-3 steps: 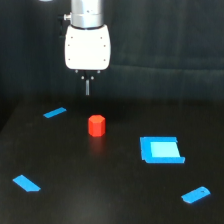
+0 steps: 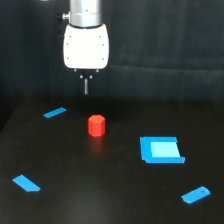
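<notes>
A red block with a hexagonal outline (image 2: pixel 96 126) stands on the dark table in the camera view, left of the middle. Above and slightly left of it in the picture hangs my gripper (image 2: pixel 86 87), a thin grey tip under a white housing (image 2: pixel 86 46). Dark space separates the tip from the block. At this size the fingers cannot be told apart, so their opening is unclear. To the right lies a pale square (image 2: pixel 164 149) framed by blue tape (image 2: pixel 147 151).
Flat strips of blue tape lie at the back left (image 2: pixel 55 112), front left (image 2: pixel 26 183) and front right (image 2: pixel 195 195). A dark curtain (image 2: pixel 165 45) hangs behind. The table between the block and the taped square is clear.
The arm and its tip have shifted very slightly left and up in the picture. The red block and the taped square have not moved.
</notes>
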